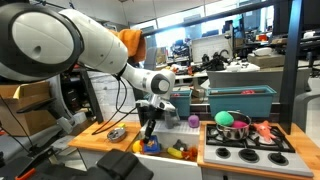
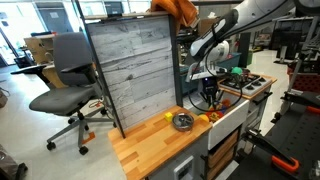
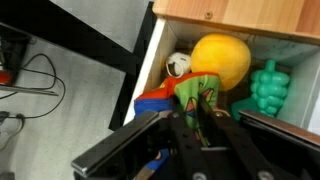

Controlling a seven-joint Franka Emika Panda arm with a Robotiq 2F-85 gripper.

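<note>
My gripper is shut on a multicoloured cloth (image 3: pixel 201 88), whose blue, red and green parts show between and beside the dark fingers in the wrist view. Below lies an open white drawer (image 3: pixel 152 66). In exterior view 1 the gripper (image 1: pixel 150 128) points down over the drawer, with the blue of the cloth (image 1: pixel 151 144) just beneath it. Whether the cloth's lower end is clear of the drawer is hidden.
The drawer also holds a yellow round item (image 3: pixel 222 62), green toy grapes (image 3: pixel 268 88) and a small white-and-dark item (image 3: pixel 177 64). A metal bowl (image 1: pixel 117 134) rests on the wooden counter to the left. A stove with a pot (image 1: pixel 232 128) stands at the right.
</note>
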